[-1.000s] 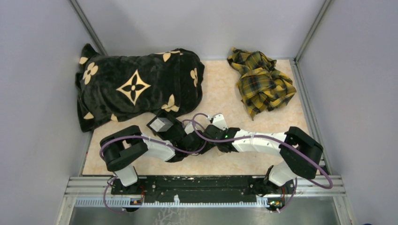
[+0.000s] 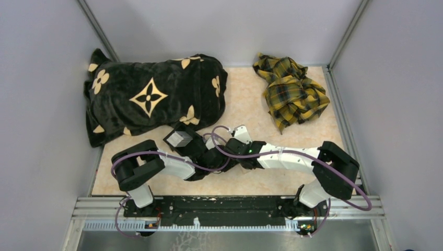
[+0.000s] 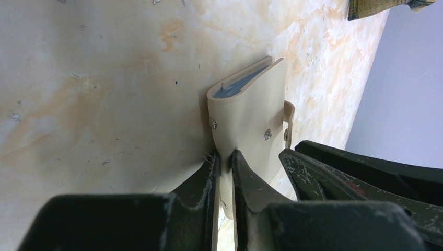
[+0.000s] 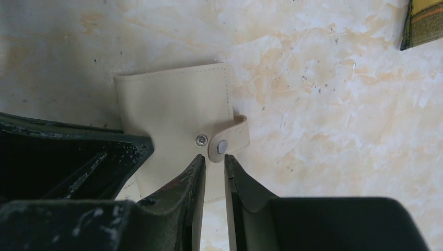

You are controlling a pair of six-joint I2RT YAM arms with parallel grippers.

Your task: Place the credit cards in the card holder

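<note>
The beige card holder (image 3: 253,123) is folded closed on the table, a gap at its top edge showing clear bluish inner sleeves. My left gripper is shut on the holder's folded spine. The strap (image 4: 230,138) curls over the opposite edge, its snap beside the metal stud (image 4: 201,140) on the cover. Right at the strap's snap end, my right gripper is shut with nothing seen between its fingers. Whether its tips touch the leather I cannot tell. No separate credit card can be made out. From above, both arms cover the holder.
A dark box (image 2: 175,135) with a pale grey piece in it lies beyond the left arm. Behind it rests a large black patterned cushion (image 2: 156,99). Yellow plaid cloth (image 2: 292,94) is bunched at the back right. Table surface between cushion and cloth is bare.
Almost nothing differs in the top view; the right gripper's end has shifted very slightly. The left arm, box, cushion and cloth have stayed in place.
</note>
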